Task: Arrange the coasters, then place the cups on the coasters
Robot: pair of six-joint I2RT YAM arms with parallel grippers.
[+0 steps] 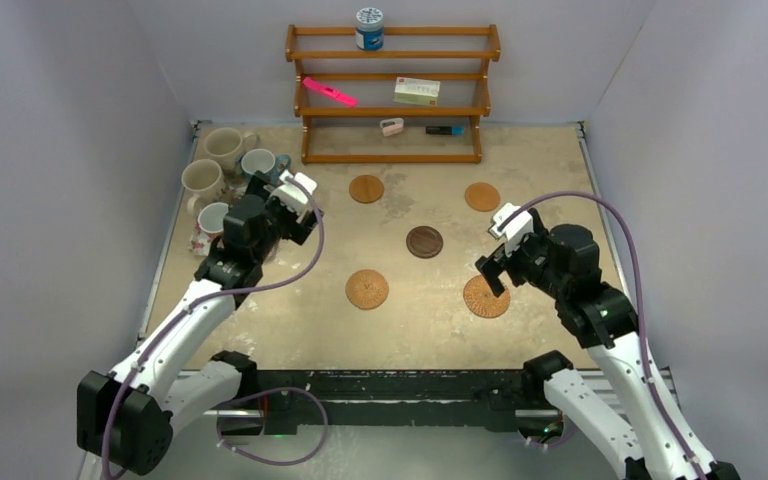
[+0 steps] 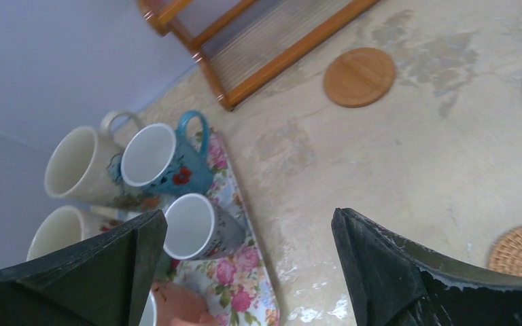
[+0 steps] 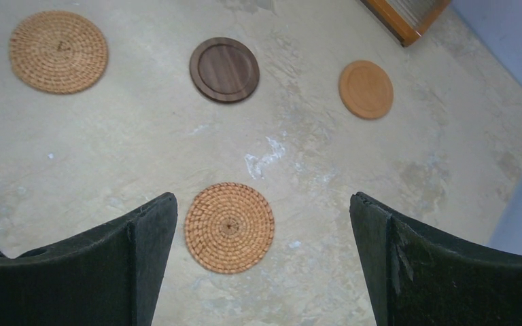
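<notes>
Several cups crowd the flowered tray (image 2: 248,275) at the left of the table. In the left wrist view I see a blue cup with a red flower (image 2: 170,159), a small grey cup (image 2: 204,227), a pinkish cup (image 2: 177,304) partly cut off, and two cream mugs (image 2: 81,163) behind. My left gripper is open above the tray's right side, nothing between its fingers. Over the right of the table, my right gripper is open and empty; a woven coaster (image 3: 229,228) lies below it. A dark round coaster (image 1: 424,242) lies mid-table.
Two plain wooden coasters (image 1: 366,189) lie towards the back, another woven coaster (image 1: 367,289) at the front left. A wooden rack (image 1: 393,158) with small items stands at the back wall. The table between the coasters is bare.
</notes>
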